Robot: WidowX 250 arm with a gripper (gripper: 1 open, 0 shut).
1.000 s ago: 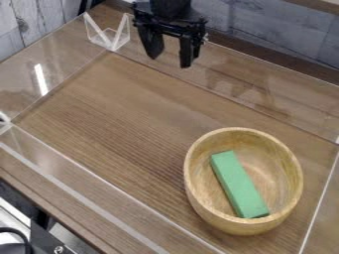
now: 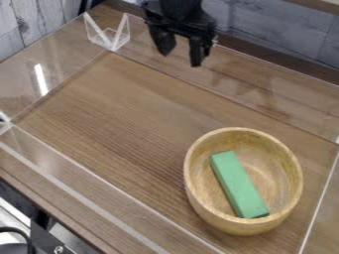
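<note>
My gripper [image 2: 180, 45] is at the top centre of the camera view, over the back of the wooden table, with its dark fingers pointing down and apart, open. Nothing shows between them. Far below it, at the lower right, a round wooden bowl [image 2: 276, 152] holds a green rectangular block [image 2: 239, 184] lying along its length.
The wooden table [image 2: 106, 124] is bare across its middle and left. A clear V-shaped plastic piece [image 2: 109, 30] stands at the back left. The table's edges run along the left and right, and a dark curved object [image 2: 14, 241] shows at the bottom left corner.
My gripper sits slightly further right in the view than a second ago, and looks slightly turned. The bowl and block have not moved.
</note>
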